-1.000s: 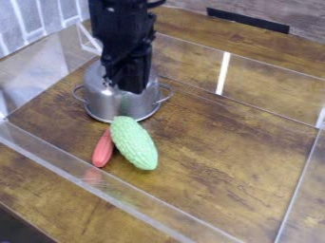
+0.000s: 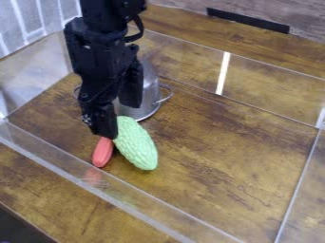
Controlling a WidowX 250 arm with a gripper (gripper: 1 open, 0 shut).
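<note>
The black gripper (image 2: 112,112) hangs open in the upper left, its fingers pointing down just above a red elongated object (image 2: 105,153) and the upper end of a green, bumpy vegetable (image 2: 137,147). Both lie side by side on the wooden surface, the red one left of the green. A steel pot (image 2: 151,98) stands behind the gripper, mostly hidden by it.
The wooden table (image 2: 235,161) is clear to the right. Transparent panels or edges run along the left, front and right sides, and a white tape strip (image 2: 223,73) lies at the back right.
The gripper has come down and forward from over the pot to just above the red and green objects, now covering more of the pot. Those objects have not visibly moved.
</note>
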